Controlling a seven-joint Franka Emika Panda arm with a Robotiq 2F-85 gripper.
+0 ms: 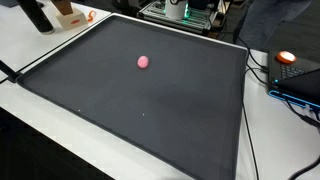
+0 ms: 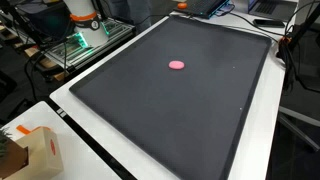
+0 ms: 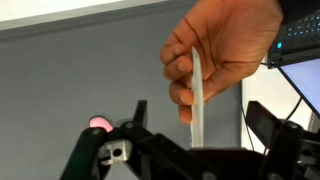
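In the wrist view my gripper is open, with one black finger (image 3: 139,115) on the left and the other on the right. A person's hand (image 3: 225,40) reaches in from above, holding a thin, pale, upright strip (image 3: 196,95) whose lower end lies between my fingers, apart from both. A small pink round object (image 3: 100,123) shows left of my gripper; it lies on the dark board (image 1: 150,120), toward its back in exterior view 1. Neither exterior view shows my gripper's fingers.
A black device with an orange knob (image 1: 286,57) sits beside the board, with cables around it. Boxes and a dark cylinder (image 1: 43,18) stand at the back left. Most of the board (image 2: 190,110) is bare.
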